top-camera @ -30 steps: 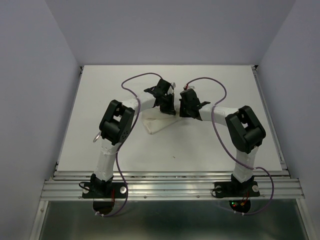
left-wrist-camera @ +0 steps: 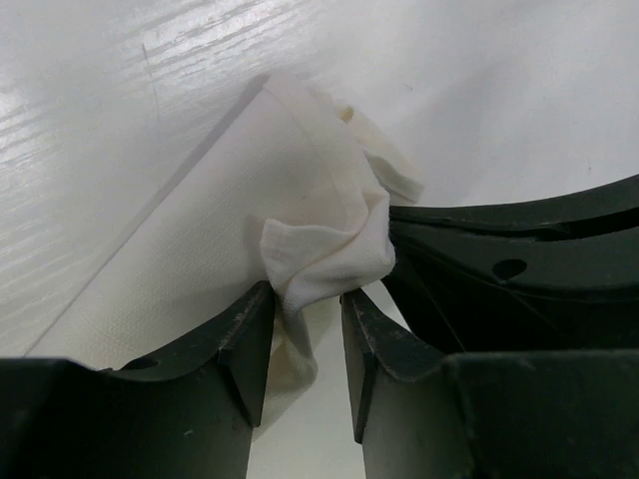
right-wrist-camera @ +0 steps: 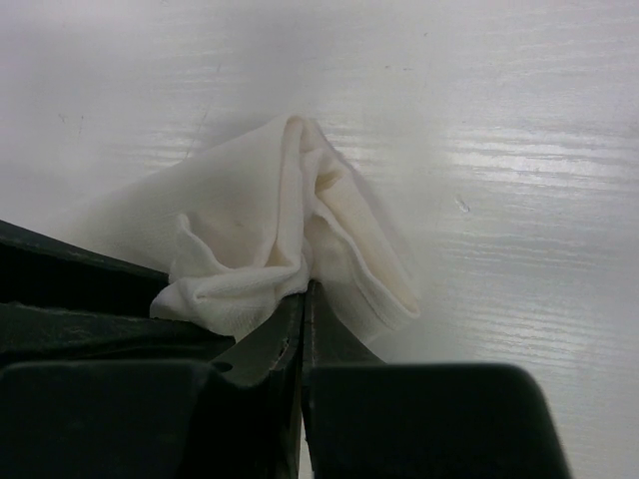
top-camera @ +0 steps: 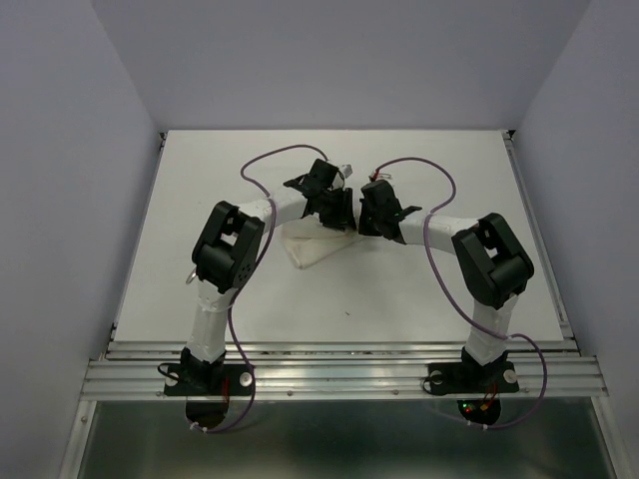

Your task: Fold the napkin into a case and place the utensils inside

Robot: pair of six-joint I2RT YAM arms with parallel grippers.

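The white napkin (top-camera: 310,249) lies folded at the table's centre, its gathered end between both grippers. In the left wrist view my left gripper is open over a crumpled flap (left-wrist-camera: 324,249) of the napkin. My right gripper is shut on the napkin's folded edge, as the right wrist view shows; the dark fingers of the other gripper sit beside it there. In the top view my right gripper (top-camera: 361,230) is just right of my left gripper (top-camera: 339,222). No utensils can be clearly made out.
The white table (top-camera: 220,319) is clear around the napkin on all sides. The two arms are very close together at the centre, and grey walls stand at the back and sides.
My left gripper has opened and shifted very slightly left. The right arm moved slightly down and right earlier and is now still.
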